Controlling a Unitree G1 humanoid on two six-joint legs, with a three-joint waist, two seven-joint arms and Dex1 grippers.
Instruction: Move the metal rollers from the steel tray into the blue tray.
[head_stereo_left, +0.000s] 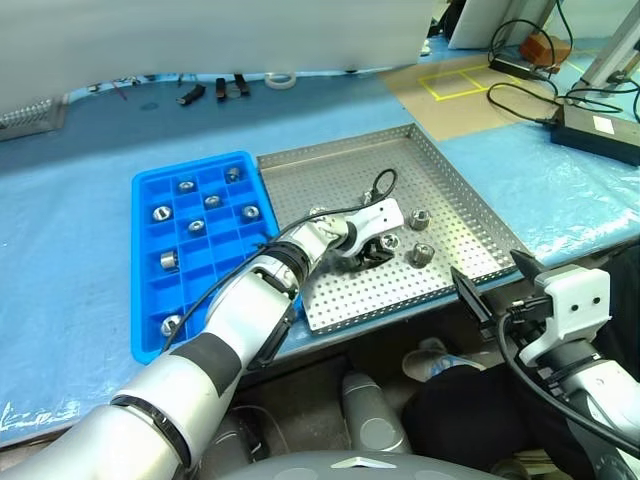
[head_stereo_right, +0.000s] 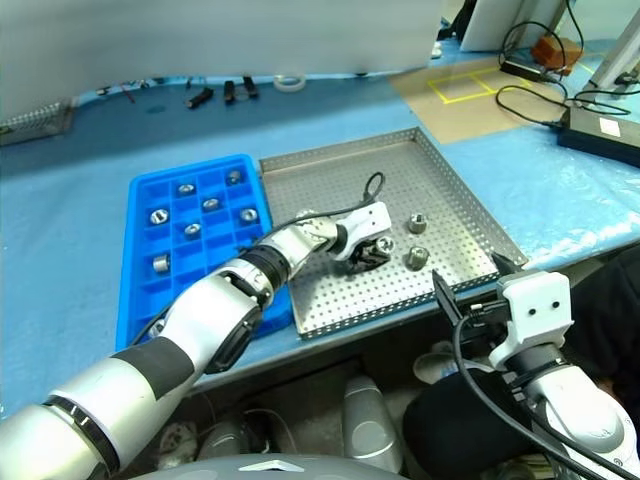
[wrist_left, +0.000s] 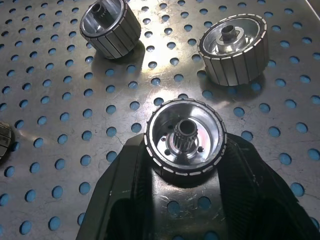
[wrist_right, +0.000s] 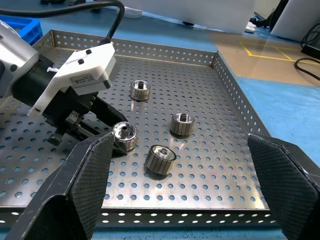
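Observation:
My left gripper is shut on a metal roller (wrist_left: 186, 137), whose hollow end with a central hub faces up. In the right wrist view this roller (wrist_right: 124, 135) sits between the left fingers, low over the steel tray (wrist_right: 200, 175). Close by on the tray stand other rollers: one (wrist_right: 182, 124) behind, one tilted (wrist_right: 160, 160) nearer the front wall, one (wrist_right: 140, 90) farther back. The blue tray (head_stereo_left: 215, 263), divided into compartments, lies left of the steel tray with several rollers in it. My right gripper (head_stereo_left: 492, 283) is wide open and empty, past the steel tray's front right edge.
The steel tray has a raised perforated wall (wrist_right: 145, 52) around it. A cable (head_stereo_left: 235, 268) runs along my left arm, which reaches over the blue tray's near right side. Black tools (head_stereo_left: 230, 88) and a white tape ring (head_stereo_left: 280, 80) lie at the back of the table.

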